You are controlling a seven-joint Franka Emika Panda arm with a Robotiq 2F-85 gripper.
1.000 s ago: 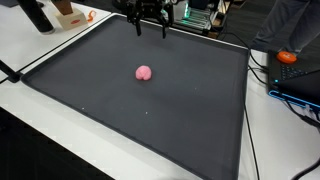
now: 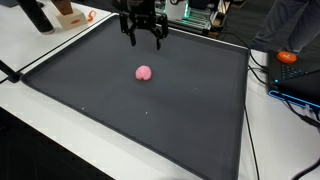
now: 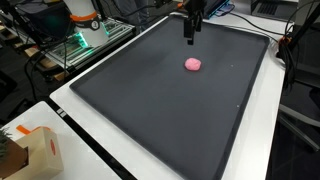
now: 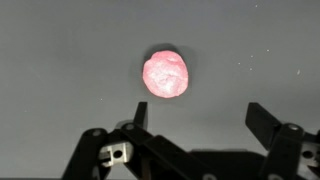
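Observation:
A small pink lump (image 2: pixel 143 73), rounded and uneven, lies on the dark grey board (image 2: pixel 180 110). It shows in the second exterior view as a pink blob (image 3: pixel 193 64) toward the board's far end. My gripper (image 2: pixel 146 45) stands open above the board, behind the lump and apart from it. From the wrist, the lump (image 4: pixel 166 74) appears ahead of the wide-set fingers (image 4: pixel 138 118), closer to the left one. Nothing sits between the fingertips.
Apart from the lump, the board is clear. An orange object (image 2: pixel 287 57) and a dark keypad-like device (image 2: pixel 295 82) are at the right, with cables running near the board's edge. Assorted items, including an orange-and-white box (image 3: pixel 40 158), lie off the board.
My gripper has come lower and slightly left in the first exterior view, nearer the pink lump. The lump has stayed where it was.

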